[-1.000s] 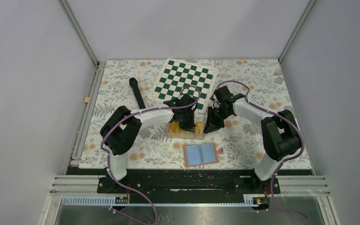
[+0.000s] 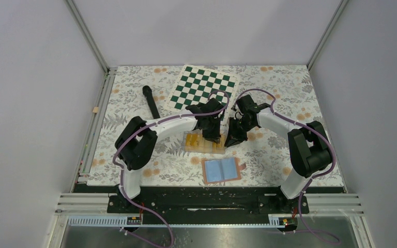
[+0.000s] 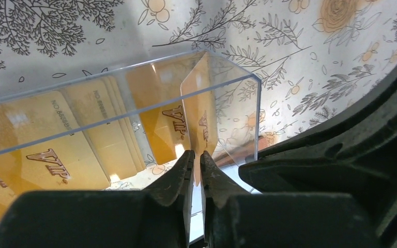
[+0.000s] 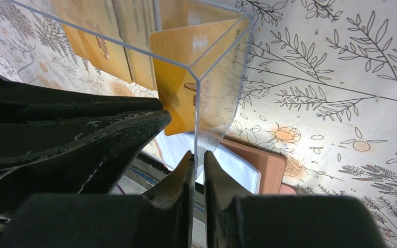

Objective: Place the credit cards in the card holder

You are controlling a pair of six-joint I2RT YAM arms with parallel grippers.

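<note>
Yellow cards (image 3: 64, 144) stand in a clear acrylic box (image 2: 191, 150) mid-table; several are grouped toward its left. One tilted card (image 3: 202, 111) stands apart near the right end wall. My left gripper is low at that card, its narrow-set fingers on either side of the card's lower edge; whether they pinch it cannot be told. At the box's right end, my right gripper is shut on the clear corner wall (image 4: 198, 113). The brown card holder (image 2: 204, 172) lies open in front of the box, with pale blue pockets (image 2: 222, 169).
A green-and-white checkered board (image 2: 199, 85) lies behind the arms. Left of it rests a black microphone-shaped object (image 2: 150, 101). Patterned cloth (image 2: 284, 155) is bare to the right of the card holder. Both grippers stand close together.
My left gripper has shifted right along the box, toward its right end and the right gripper. The right arm, the box and the card holder stay in place.
</note>
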